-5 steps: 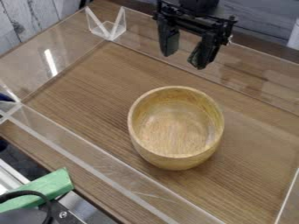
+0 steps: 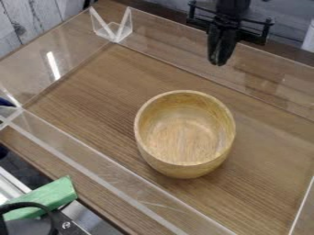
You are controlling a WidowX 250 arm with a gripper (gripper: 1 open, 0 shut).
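Note:
My black gripper (image 2: 221, 48) hangs at the top of the view, right of centre, above the back of the wooden tray floor, shut with nothing seen between its fingers. A round light-wood bowl (image 2: 185, 133) stands upright in the middle, well in front of and below the gripper. It looks empty.
Clear plastic walls edge the wooden floor (image 2: 92, 101), with a clear bracket (image 2: 112, 26) at the back left. A green object (image 2: 39, 200) and some black hardware lie outside at the lower left. The floor around the bowl is clear.
My gripper has moved to the right at the top of the view and closed its fingers. The bowl has not moved.

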